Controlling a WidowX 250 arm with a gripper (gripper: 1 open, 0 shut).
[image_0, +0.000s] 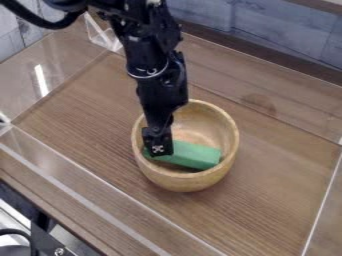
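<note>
My black gripper (163, 134) reaches down from the top of the camera view, its tips at the left part of a round tan bowl (210, 177). A green block (194, 156) lies in the bowl, just to the right of and below the fingertips. The gripper is open; whether a fingertip touches the block I cannot tell.
A wooden tabletop (267, 85) surrounds the bowl, with clear room to the left, right and behind. A raised clear plastic edge runs along the back right. Black cables lie at the bottom left, off the table's edge.
</note>
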